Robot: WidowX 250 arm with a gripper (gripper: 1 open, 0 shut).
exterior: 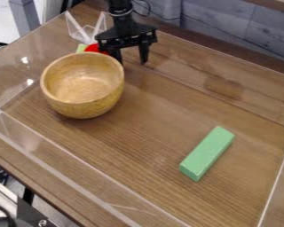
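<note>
My black gripper (123, 46) is at the back of the table, above and behind a large yellow bowl (82, 84). A red round object (93, 48) lies just behind the bowl, partly hidden, with a pale yellow-green item beside it and a translucent white item (85, 31) behind. My gripper's fingers are apart, with nothing between them.
A green block (206, 152) lies at the front right of the wooden table (156, 133). The middle and right of the table are otherwise clear. A grey wall rises behind the back edge.
</note>
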